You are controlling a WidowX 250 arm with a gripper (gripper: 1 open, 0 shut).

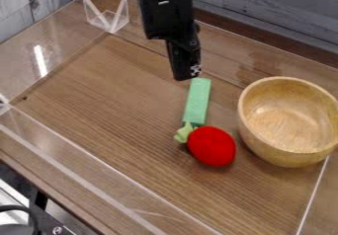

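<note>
My black gripper (pixel 185 66) is raised over the upper middle of the table, above and behind a green elongated object (pixel 197 103) and a red round object (pixel 212 146), which lie on the wood below it. Whether its fingers are open or shut is hard to tell; nothing clearly hangs from it.
A large yellow-wooden bowl (pixel 286 145) sits at the right. The left and front of the wooden table (pixel 106 140) are largely clear. A light object stands at the upper left edge, and a black cable is at the bottom left corner.
</note>
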